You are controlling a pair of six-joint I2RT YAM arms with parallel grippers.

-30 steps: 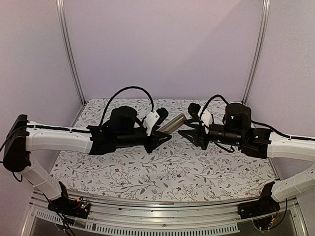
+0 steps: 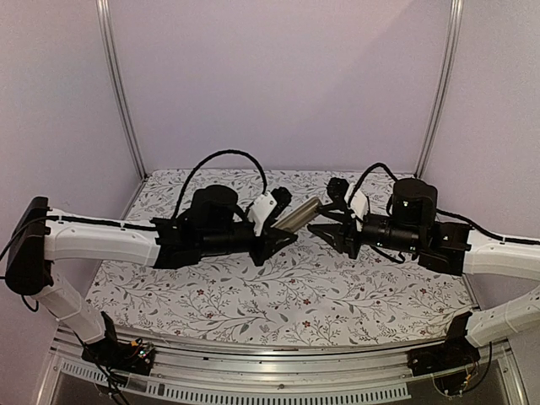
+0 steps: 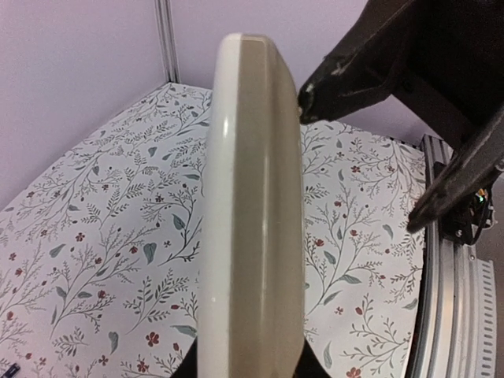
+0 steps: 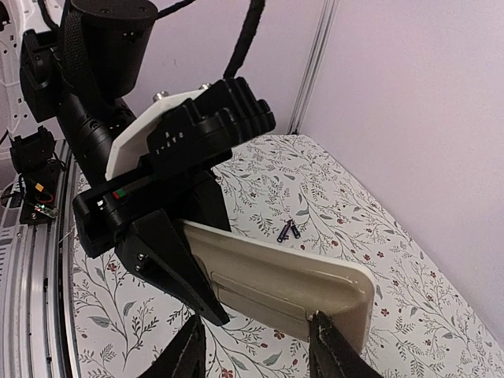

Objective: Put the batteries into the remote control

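The long white remote control (image 2: 298,216) is held up over the table, tilted, with my left gripper (image 2: 278,229) shut on its lower end. In the right wrist view the remote (image 4: 276,272) shows a long recess along its side. My right gripper stands part open beside the remote's free end, nothing visible between its fingers. One of its fingertips (image 4: 318,331) overlaps the recess edge; whether it touches cannot be told. Two small dark pieces, apparently batteries (image 4: 283,233), lie on the table behind the remote.
The table (image 2: 253,304) has a floral cover and looks clear around the arms. A metal rail (image 2: 253,359) runs along its front edge, and plain walls (image 2: 278,84) stand at the back and sides. A small dark object (image 3: 11,370) shows at the left wrist view's lower left.
My right gripper moved slightly to the right. The left gripper, still holding the remote, has shifted only slightly to the right.
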